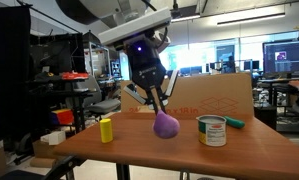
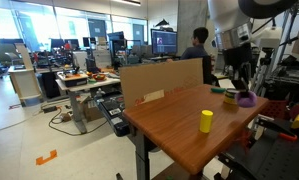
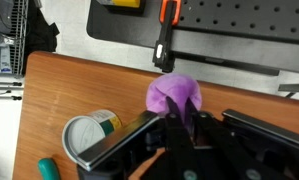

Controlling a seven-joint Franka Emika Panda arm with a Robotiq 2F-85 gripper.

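A purple rounded object (image 1: 165, 125) hangs below my gripper (image 1: 159, 103), which is shut on its upper part. From above, the same purple object (image 3: 171, 104) shows pale and partly hidden by the dark fingers (image 3: 179, 133), close to the table's edge. In the second exterior view the purple object (image 2: 247, 100) is at the right end of the table, under the arm. A closed tin can (image 1: 212, 130) stands on the table to its right. Across the table on the left is a yellow cylinder (image 1: 106, 130).
A green object (image 1: 234, 122) lies behind the can. The wooden table (image 2: 164, 123) has clear room in its middle, with a cardboard panel (image 2: 159, 78) along its back. A dark slotted frame (image 3: 239, 42) borders the table edge.
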